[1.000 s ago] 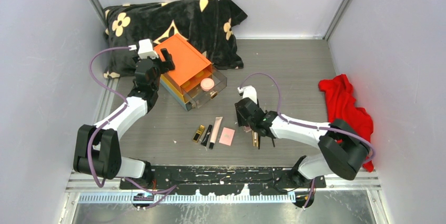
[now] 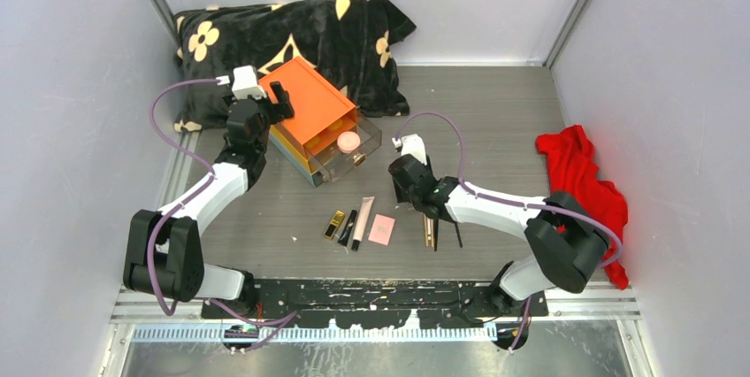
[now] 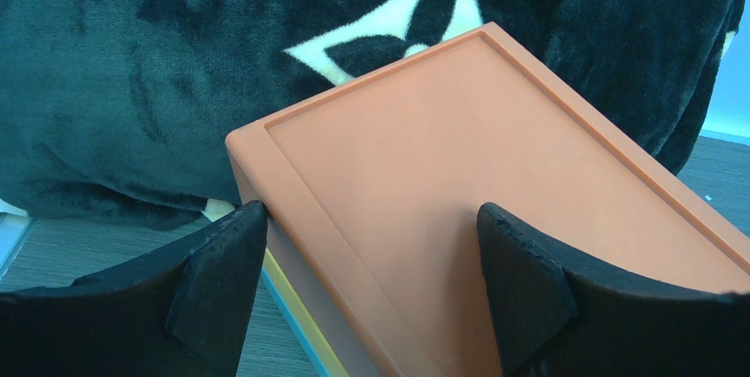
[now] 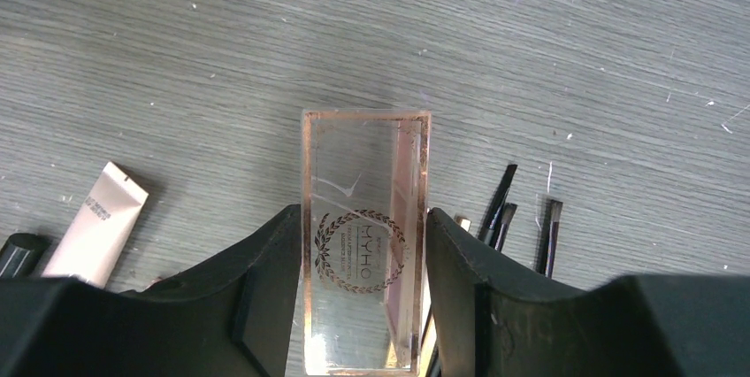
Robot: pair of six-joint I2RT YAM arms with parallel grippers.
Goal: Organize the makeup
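Observation:
An orange storage box sits at the back left with its clear drawer pulled out, a pink round compact inside. My left gripper stands part open over the box lid's left edge. My right gripper is shut on a clear rectangular case with a wreath emblem, held above brushes. On the table lie a cream tube, a black tube, a gold-and-black item and a pink square.
A dark flowered blanket lies behind the box. A red cloth is at the far right. The table's back right is clear.
My right gripper has moved a little left from one second ago, carrying the case; its arm's elbow has shifted. The left arm has not moved.

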